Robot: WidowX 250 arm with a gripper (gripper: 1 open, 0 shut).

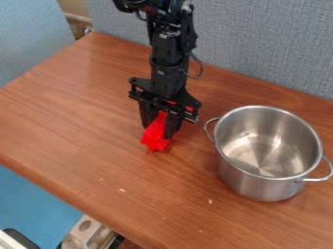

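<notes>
My black gripper (164, 115) reaches down from the top of the view onto the wooden table, left of a steel pot. It is shut on a red object (155, 139), whose upper part is hidden by the fingers; the lower part shows below them, at or very near the table surface. The steel pot (267, 153) stands upright at the right, with a handle on each side, and is empty as far as its inside shows.
The wooden table (78, 117) is clear on the left and in front. A grey padded wall (274, 44) runs behind it. Past the lower-left edge lie a blue surface and some light fittings.
</notes>
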